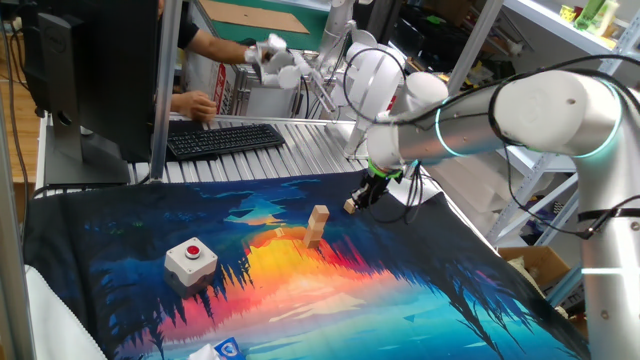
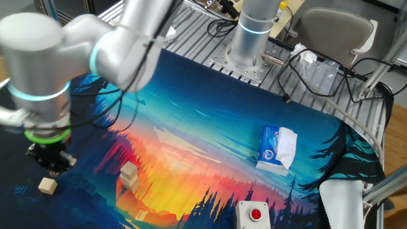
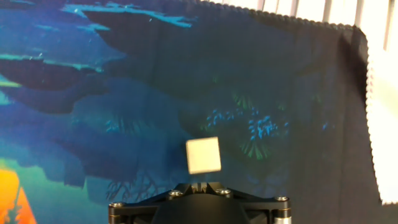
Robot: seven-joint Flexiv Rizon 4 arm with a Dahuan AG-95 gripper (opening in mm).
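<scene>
A loose pale wooden block (image 3: 203,155) lies on the dark part of the printed cloth. My gripper reaches in from the bottom of the wrist view, its fingertips close together with no block between them. The loose block shows just past those tips. In the first exterior view the black gripper (image 1: 366,196) hangs right beside the block (image 1: 350,206); the second view also puts the block (image 2: 48,186) near the tips, and contact cannot be told. A small upright stack of wooden blocks (image 1: 316,226) stands apart, its upper block slightly offset.
A grey box with a red button (image 1: 191,266) sits on the cloth. A blue-and-white tissue pack (image 2: 276,149) lies nearer the arm's base. A keyboard (image 1: 225,141) and a monitor (image 1: 100,80) stand beyond the cloth, where a person's hand (image 1: 194,105) rests. Cloth around the loose block is clear.
</scene>
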